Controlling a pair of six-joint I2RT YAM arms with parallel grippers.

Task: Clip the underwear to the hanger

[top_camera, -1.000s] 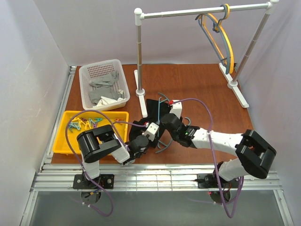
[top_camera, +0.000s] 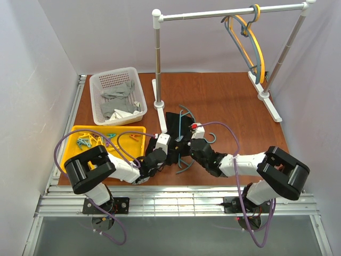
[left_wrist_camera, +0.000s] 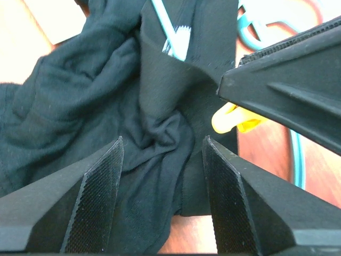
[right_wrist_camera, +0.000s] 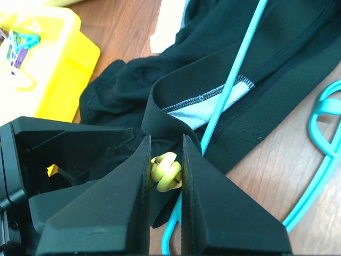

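Black underwear [top_camera: 176, 121] lies crumpled on the table under a cyan hanger [right_wrist_camera: 235, 69], whose straight bar crosses it. My left gripper stands open over the fabric, nothing between its fingers. My right gripper is shut on a yellow clip [right_wrist_camera: 165, 170], just beside the hanger's bar and above the underwear. In the left wrist view that clip [left_wrist_camera: 229, 117] shows at the right, by the dark right gripper. Both grippers are close together at the front middle of the table.
A yellow tray [top_camera: 69, 154] of clips is at front left, a white basket [top_camera: 96, 106] of clothes behind it. A rack [top_camera: 229, 13] with hangers [top_camera: 258, 53] spans the back. The table is clear at right.
My left gripper has moved a little left and back from the front edge. My right gripper has shifted slightly toward the front edge with the clip.
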